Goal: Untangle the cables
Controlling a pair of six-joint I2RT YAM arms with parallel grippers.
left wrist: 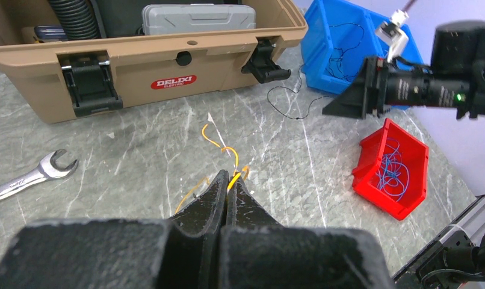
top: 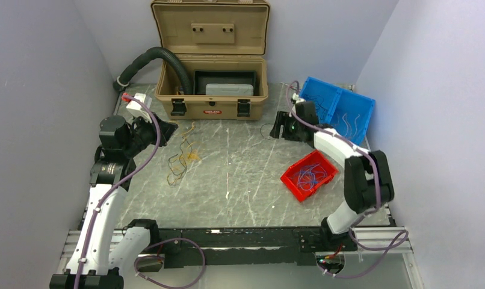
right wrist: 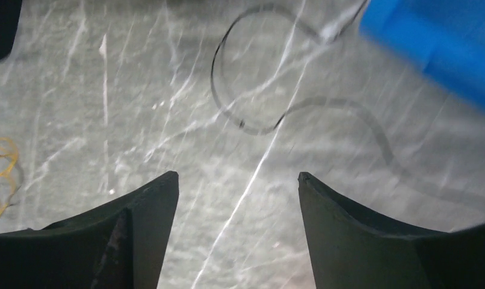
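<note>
My left gripper is shut with a strand of the yellow cable (left wrist: 232, 180) between its fingertips. In the top view, the yellow cable lies tangled with a dark one (top: 177, 162) on the table just right of that gripper. My right gripper (top: 277, 127) is open near the blue bin, with nothing between its fingers. A thin black cable (right wrist: 213, 75) curves across the table ahead of the open fingers, apart from them. It runs towards the blue bin (left wrist: 317, 54), where more black cable (left wrist: 342, 57) lies.
A red bin (top: 293, 188) holding blue cables (top: 312, 176) stands at the right. The open tan toolbox (top: 212, 108) is at the back. A wrench (left wrist: 29, 179) lies at the left in the left wrist view. The table's middle is clear.
</note>
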